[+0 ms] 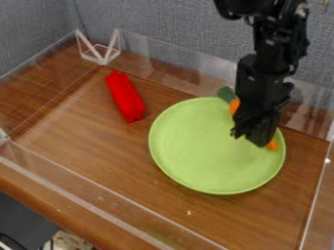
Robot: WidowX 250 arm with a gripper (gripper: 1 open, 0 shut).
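Observation:
My black gripper (253,125) is lowered over the orange carrot (271,144) on the right part of the green plate (196,146); it hides most of the carrot, with green leaves showing behind. Whether its fingers touch or hold the carrot I cannot tell. A red block-like object (125,96) lies on the wooden table left of the plate.
A clear plastic corner bracket stands at the back left. A grey wall and clear panel run along the back. The table's left and front are clear.

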